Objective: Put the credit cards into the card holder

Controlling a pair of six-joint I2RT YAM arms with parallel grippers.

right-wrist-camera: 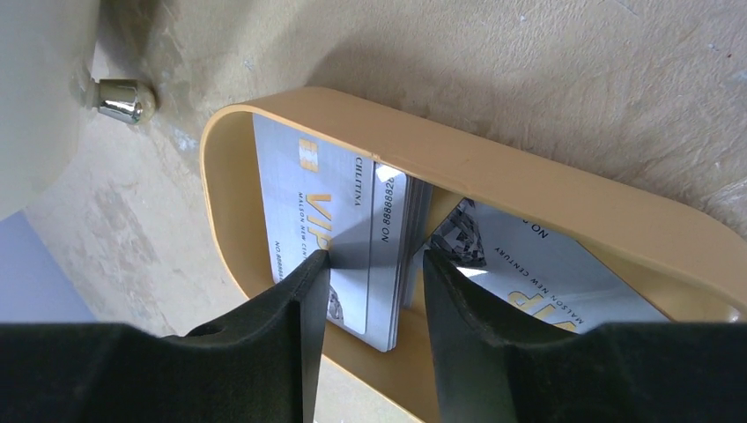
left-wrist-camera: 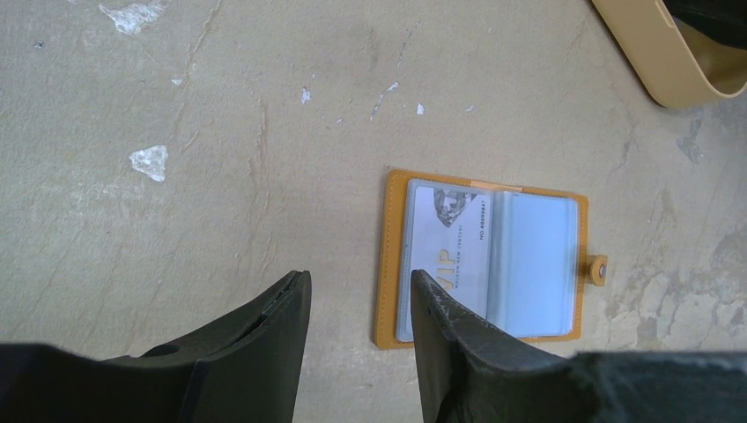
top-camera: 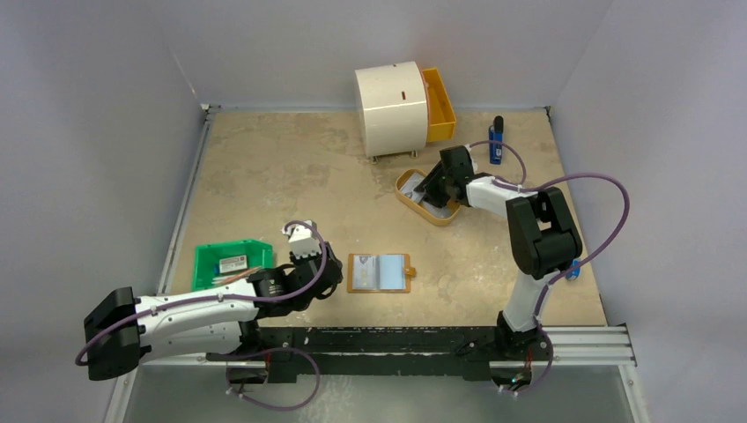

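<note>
The tan oval tray [top-camera: 407, 202] holds silver VIP cards [right-wrist-camera: 292, 194], some stacked at its left end, another [right-wrist-camera: 552, 269] lying lower beside them. My right gripper is inside the tray with parted fingers, one fingertip against the stack; whether a card is between them is unclear, and it looks open. The card holder [left-wrist-camera: 388, 256] lies open on the table, a VIP card in its left clear sleeve, the right sleeve light blue. My left gripper hangs open left of the holder, nothing between its fingers.
A white drum [top-camera: 388, 110] with a yellow bin stands behind the tray. A green tray [top-camera: 207, 264] with items is beside my left arm. A blue object [top-camera: 496, 145] stands at the back right. The middle and back left of the table are clear.
</note>
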